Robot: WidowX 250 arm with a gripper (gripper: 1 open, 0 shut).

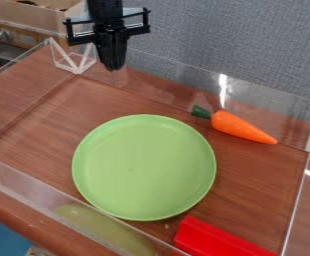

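My black gripper (114, 62) hangs at the top left of the view, above the back of the wooden tray, shut with nothing visible between its fingers. A green plate (143, 166) lies in the middle of the tray. An orange toy carrot (238, 127) lies at the back right, behind the plate. A red block-like object (225, 240) is at the front right corner.
A clear plastic wall (258, 94) rims the tray. A pale green elongated object (98, 225) shows at the front edge, behind or under the clear rim. A cardboard box (24, 14) stands outside at the back left. The tray's left part is clear.
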